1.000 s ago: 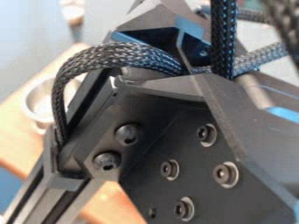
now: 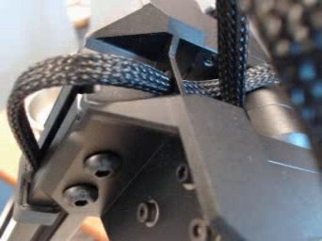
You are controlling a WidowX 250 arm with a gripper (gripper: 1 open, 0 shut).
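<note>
The camera view is filled by the robot's own black metal bracket (image 2: pixel 220 169), studded with dark bolts (image 2: pixel 104 163). A braided cable sleeve (image 2: pixel 82 71) loops over its left side, and more sleeves (image 2: pixel 233 47) run upright behind it and along the right edge. No gripper fingertips can be seen.
A pale, blurred background with a small patch of orange surface shows at the left behind the bracket. A grey cylindrical part (image 2: pixel 270 118) sits at the right. Free room around the arm cannot be judged from this view.
The bracket and sleeves have shifted and turned in the frame. Less of the orange surface shows now than about a second ago.
</note>
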